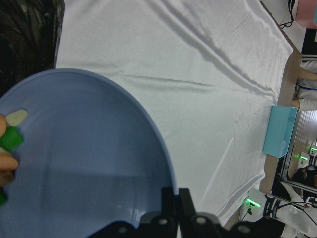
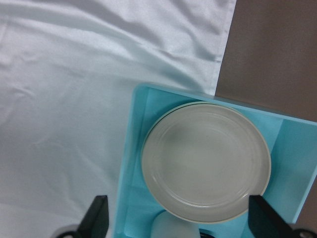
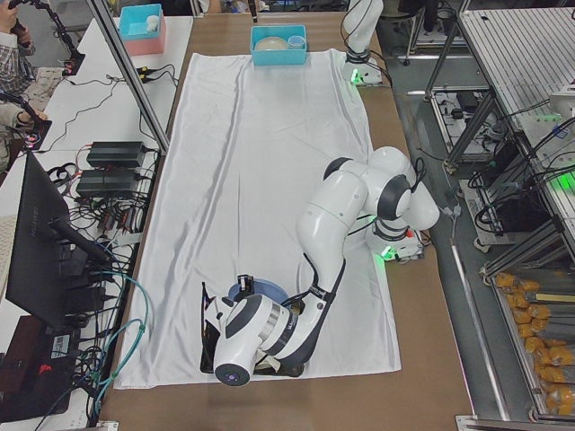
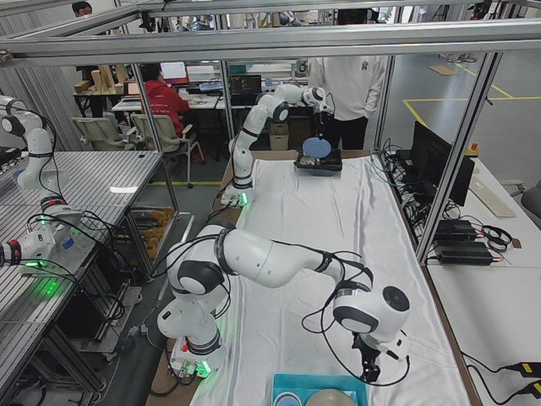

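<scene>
A blue plate (image 1: 99, 148) with small food-like pieces at one side fills much of the left wrist view. My left gripper is shut on its rim, holding it above a black bin (image 1: 25, 34) at the near end of the cloth. In the right wrist view my right gripper stands open over a light-blue box (image 2: 294, 153), which holds pale plates (image 2: 205, 158) and a cup-like item (image 2: 173, 228).
A white cloth (image 3: 252, 162) covers most of the table, its middle clear. A monitor (image 3: 45, 242) and cables stand on the side desk to the left of the camera left view.
</scene>
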